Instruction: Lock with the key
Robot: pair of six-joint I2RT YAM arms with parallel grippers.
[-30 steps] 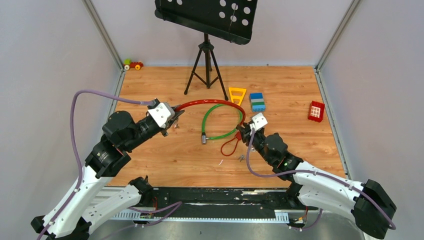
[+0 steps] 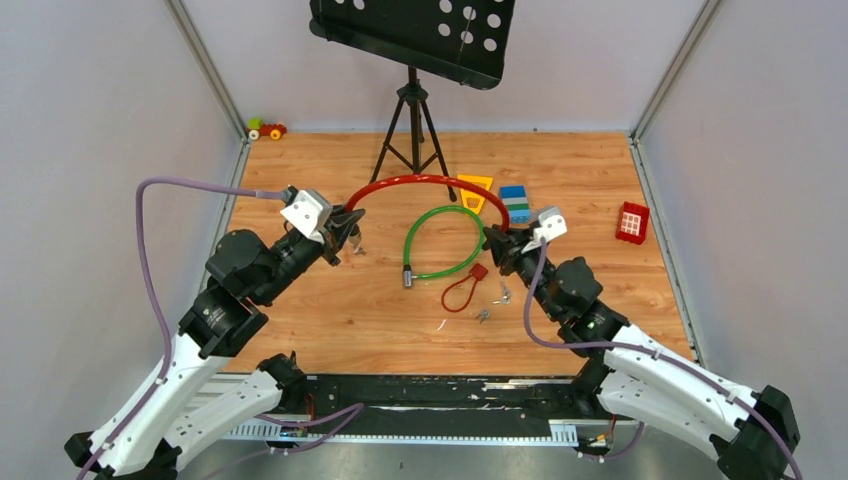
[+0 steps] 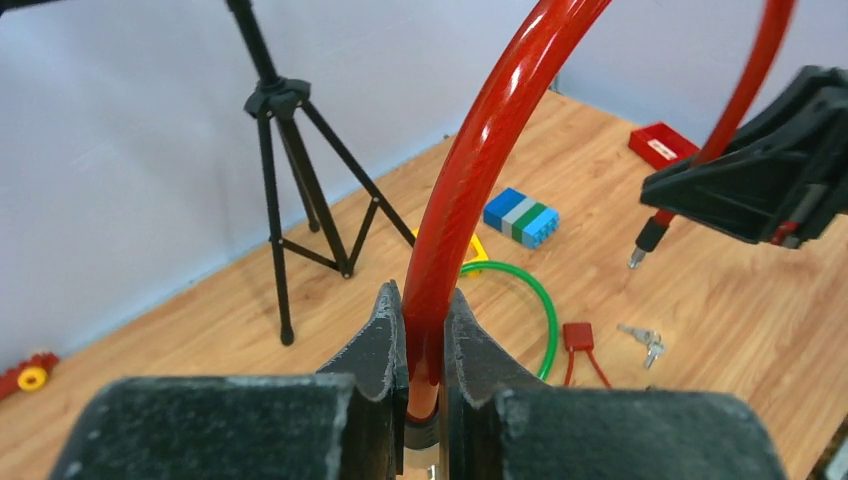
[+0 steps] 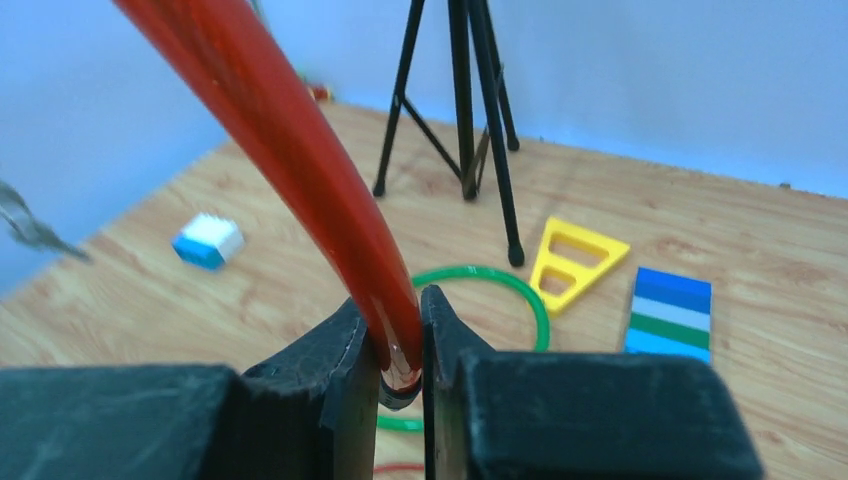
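Observation:
A thick red cable lock (image 2: 425,179) arches through the air between my two grippers, in front of the stand. My left gripper (image 2: 352,222) is shut on one end; in the left wrist view the red cable (image 3: 468,170) rises from between its fingers, with a dark collar below. My right gripper (image 2: 498,238) is shut on the other end, and a black-collared metal tip (image 3: 640,250) sticks out below its fingers. Small keys (image 2: 505,294) lie on the table at the right, beside a red-looped padlock (image 2: 478,272). A green cable lock (image 2: 412,240) lies as a ring on the table.
A black music stand (image 2: 414,120) stands at the back, its legs just behind the arch. A yellow triangle (image 2: 475,182), stacked blue-green bricks (image 2: 515,204) and a red box (image 2: 632,222) lie to the right. The table's front left is clear.
My right gripper has moved right and slightly up with its cable end. The left gripper has shifted a little left, and the red arch stands higher and wider.

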